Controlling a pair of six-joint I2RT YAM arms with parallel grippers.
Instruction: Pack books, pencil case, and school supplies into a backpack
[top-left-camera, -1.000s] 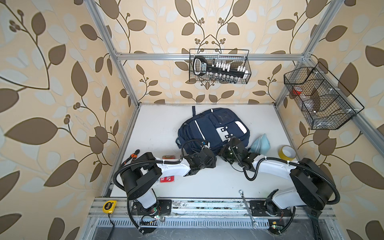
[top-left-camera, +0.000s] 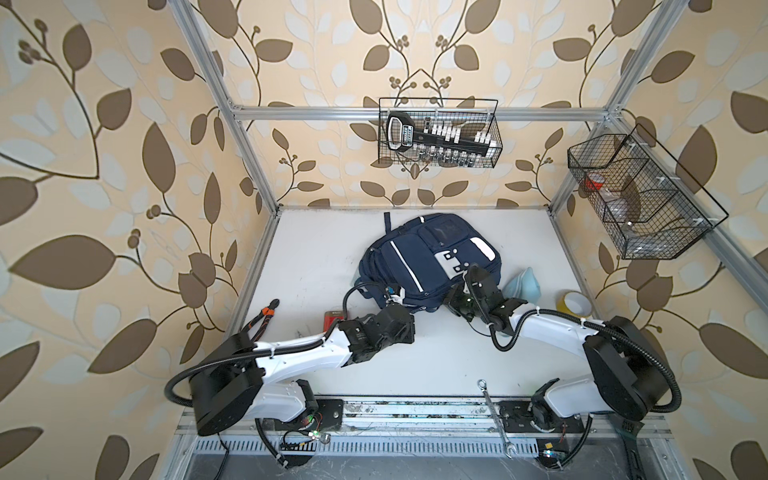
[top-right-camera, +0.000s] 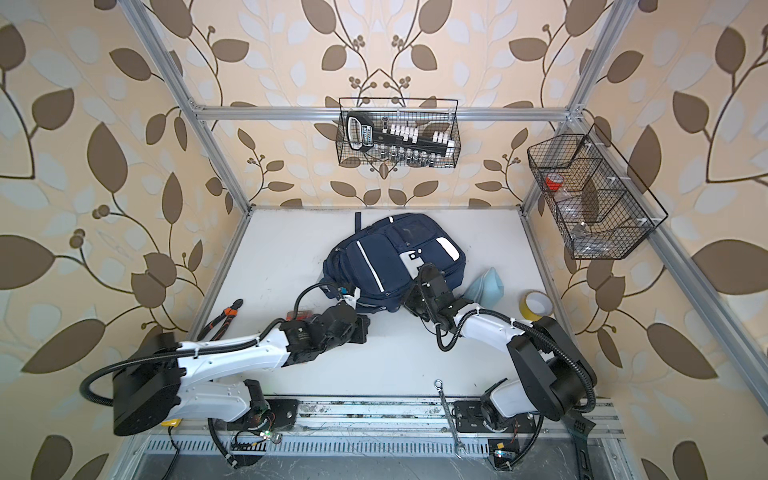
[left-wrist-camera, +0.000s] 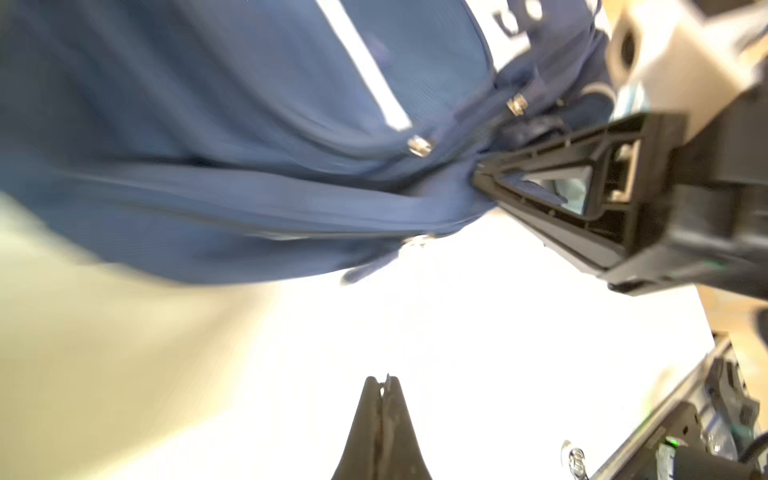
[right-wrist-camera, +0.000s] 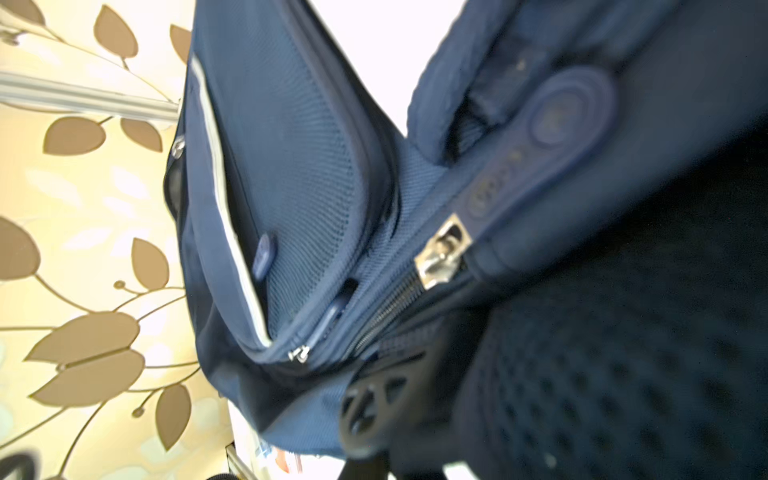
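The navy backpack lies flat at the middle back of the white table, front pockets upward. In the left wrist view my left gripper is shut over bare table, nothing between its fingertips, away from the backpack's near edge. My right gripper is at the backpack's near lower edge, fingers shut against the fabric. Whether cloth is pinched there I cannot tell. The right wrist view is filled by the backpack's zipper pull and a strap buckle. No books or pencil case can be made out.
A red item lies partly behind the left arm. Orange-handled pliers are at the left edge. On the right stand a light-blue item and a yellow tape roll. A wrench overlaps the front edge. The front middle is free.
The fingers of my left gripper closed at the backpack's near edge but caught none of it. My left gripper has drawn leftward, and its arm now covers the lower red item and the yellow tape measure. The backpack has shifted slightly right and back. My right arm has barely moved.
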